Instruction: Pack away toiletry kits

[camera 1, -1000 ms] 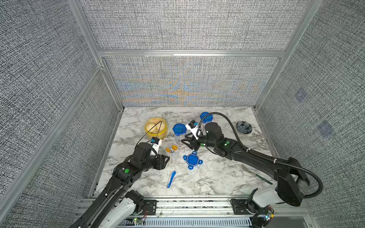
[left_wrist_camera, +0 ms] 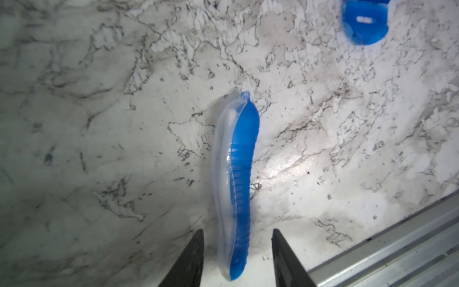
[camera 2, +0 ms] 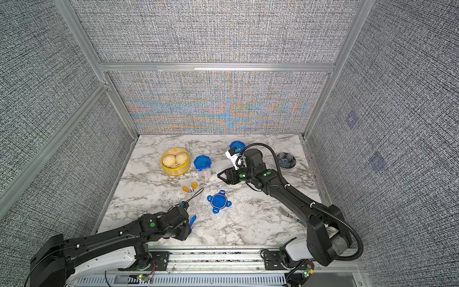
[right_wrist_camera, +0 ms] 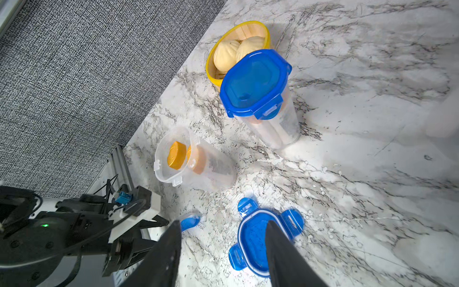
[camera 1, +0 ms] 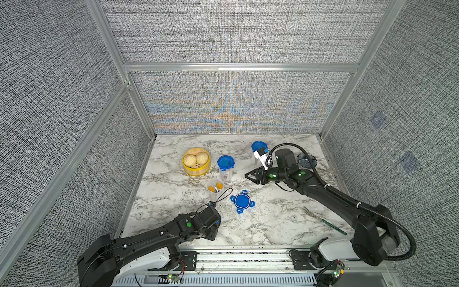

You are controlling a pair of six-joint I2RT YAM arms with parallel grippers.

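Note:
A slim blue toothbrush in clear wrap point(left_wrist_camera: 241, 167) lies on the marble near the front edge; my left gripper hangs over it, open, its fingers either side of the lower end. An open clear cup point(right_wrist_camera: 210, 167) holds orange-capped items. A clear cup with blue lid point(right_wrist_camera: 279, 124) stands behind it, another lidded one point(camera 2: 237, 146) farther back. A loose blue lid point(right_wrist_camera: 258, 239) lies flat in the middle. My right gripper point(camera 1: 249, 176) stands open in the air above the right-middle, right of the cups.
A yellow steamer with buns point(camera 1: 190, 169) sits at back left. A dark dish point(camera 2: 286, 161) is at back right, and a fork point(camera 1: 334, 228) lies at front right, beneath the right arm. The marble at front centre is clear.
My left arm has swung from beside the cups down to the front, over the toothbrush. The right arm has moved rightward.

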